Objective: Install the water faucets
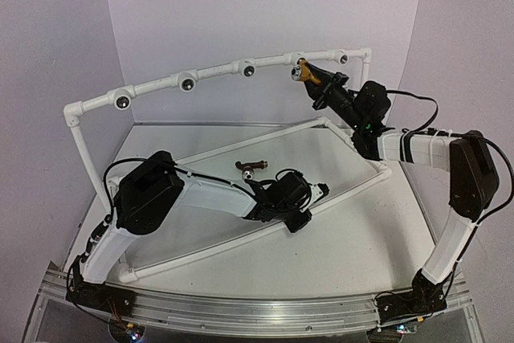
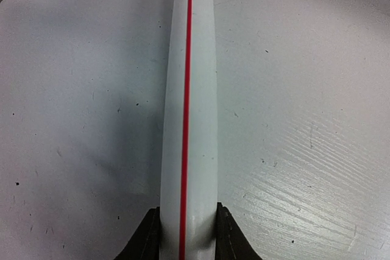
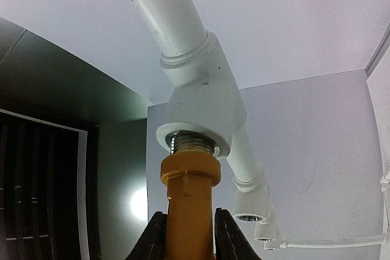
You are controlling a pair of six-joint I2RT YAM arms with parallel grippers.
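Observation:
My right gripper is shut on an orange-yellow faucet (image 3: 189,202). In the right wrist view, the faucet's collar stands just below a white tee socket (image 3: 204,111), with metal threads (image 3: 192,142) showing at the socket's mouth; how deep they sit is hidden. From above, the same faucet (image 1: 305,75) is at the second socket from the rail's right end. My left gripper is shut around a white pipe with a red line (image 2: 201,120), the frame's front lower bar. A brown faucet (image 1: 254,165) lies on the table inside the frame.
Along the white upper rail (image 1: 217,73) several sockets with dark mouths show, such as the leftmost one (image 1: 122,101). My left arm (image 1: 217,196) reaches low across the frame's left half. Bare table (image 1: 361,247) lies at the front right.

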